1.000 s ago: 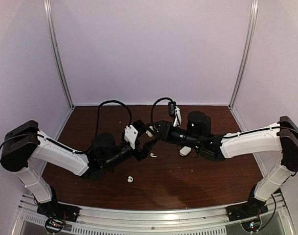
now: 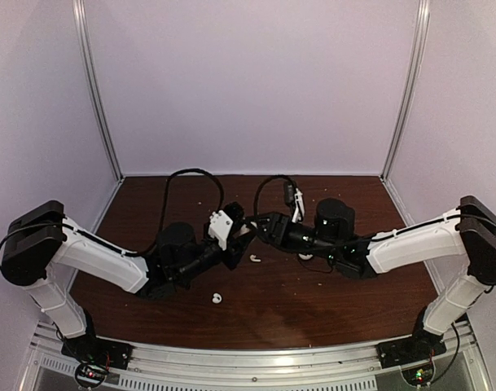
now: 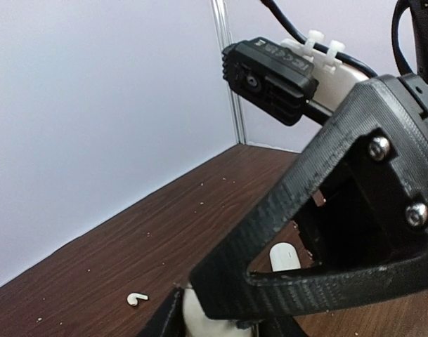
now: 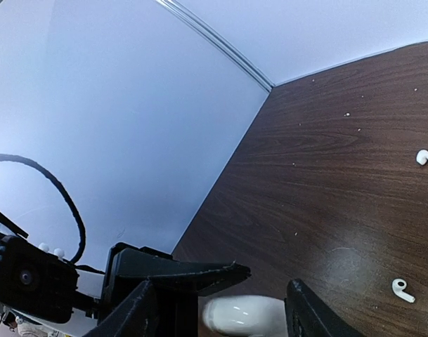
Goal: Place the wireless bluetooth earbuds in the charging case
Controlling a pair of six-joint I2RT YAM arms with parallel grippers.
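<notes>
My two grippers meet above the table's middle: left gripper (image 2: pixel 239 236) and right gripper (image 2: pixel 260 224). A white rounded case (image 3: pixel 210 319) (image 4: pixel 245 314) sits between their fingers, largely hidden by them; I cannot tell which gripper grips it. One white earbud (image 2: pixel 217 298) lies toward the front, another (image 2: pixel 255 258) near the middle; both show in the right wrist view as a far earbud (image 4: pixel 424 158) and a nearer earbud (image 4: pixel 402 289).
A second white rounded object (image 3: pixel 284 257) lies on the table (image 2: pixel 166 318), partly under the right arm in the top view. The front and back of the table are mostly clear; white walls enclose the sides and back.
Both grippers have shifted slightly down in the top view, the right one more so, and the white case between them is now more hidden.
</notes>
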